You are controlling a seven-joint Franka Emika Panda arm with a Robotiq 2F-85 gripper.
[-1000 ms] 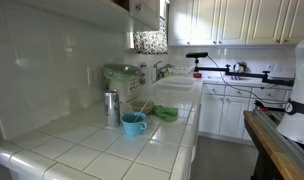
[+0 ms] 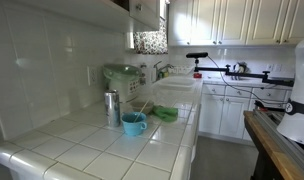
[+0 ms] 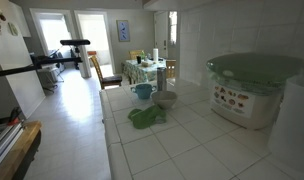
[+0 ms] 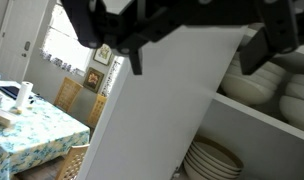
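Note:
In the wrist view my gripper hangs with its dark fingers wide apart and nothing between them. Beyond it is the white side panel of a cupboard; stacked bowls (image 4: 252,90) fill a shelf on the right, and plates (image 4: 210,160) stand lower. On the tiled counter, a blue mug (image 2: 134,124) with a stick-like utensil in it sits beside a silver cylinder (image 2: 113,108). A green cloth (image 3: 147,116) lies crumpled near a grey bowl (image 3: 165,99). Neither exterior view shows the gripper.
A white container with a green top (image 3: 247,90) stands against the tiled wall. Upper cupboards (image 2: 82,12) overhang the counter. Bare tiles (image 2: 82,150) stretch along the near counter. A wooden-edged surface (image 2: 277,145) lies across the aisle, and a table with patterned cloth (image 4: 42,130) is farther off.

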